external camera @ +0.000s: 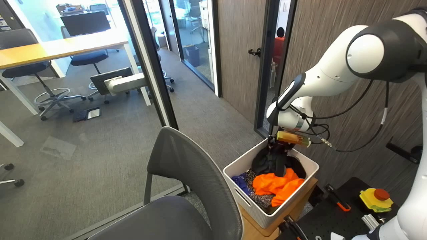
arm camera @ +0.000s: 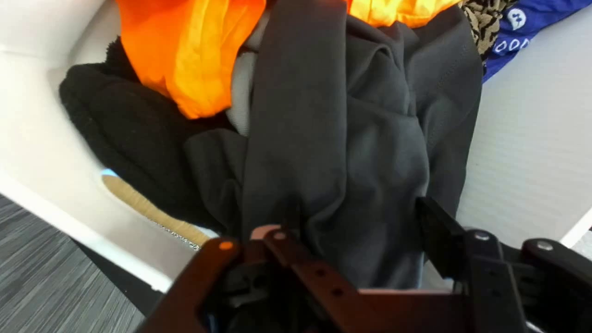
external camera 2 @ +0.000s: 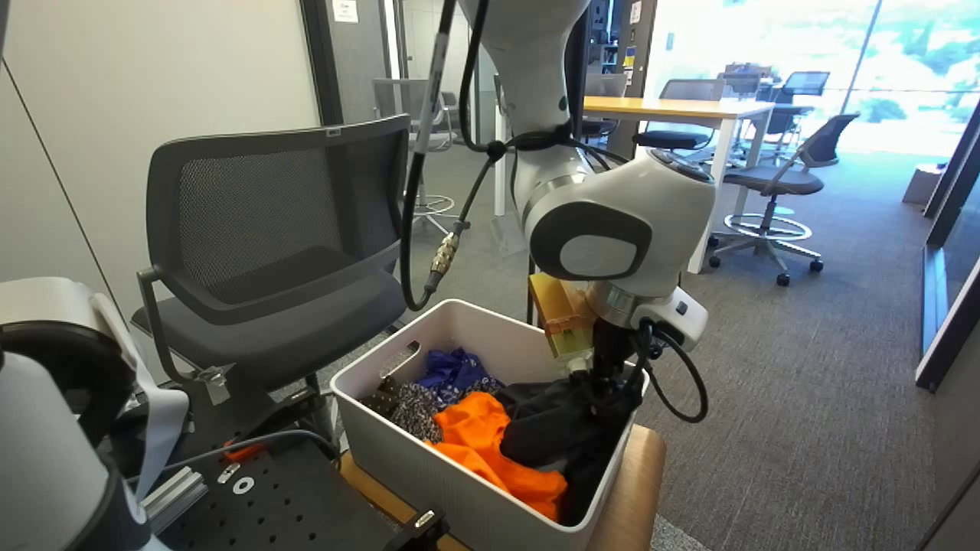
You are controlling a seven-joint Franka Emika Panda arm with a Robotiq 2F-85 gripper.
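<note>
A white basket (external camera: 231, 168) holds a heap of clothes. The dark grey-black cloth (arm camera: 383, 161) lies over the side of the heap under the arm. My gripper is right at this cloth inside the basket's rim, fingers apart, with folds of the cloth showing between them. In exterior view 2 the gripper (external camera 2: 608, 381) points down into the dark cloth, its fingertips partly hidden. An orange cloth (external camera 2: 482, 431) lies beside the dark one. Blue cloth (external camera 2: 452, 369) and a patterned cloth (external camera 2: 416, 410) fill the other end.
The basket stands on a wooden stool (external camera 2: 648, 450). A grey mesh chair (external camera: 188, 160) is close beside it. A black perforated board (external camera 2: 294, 500) with tools lies on the other side, and a yellow box with a red button (external camera: 377, 199) rests there.
</note>
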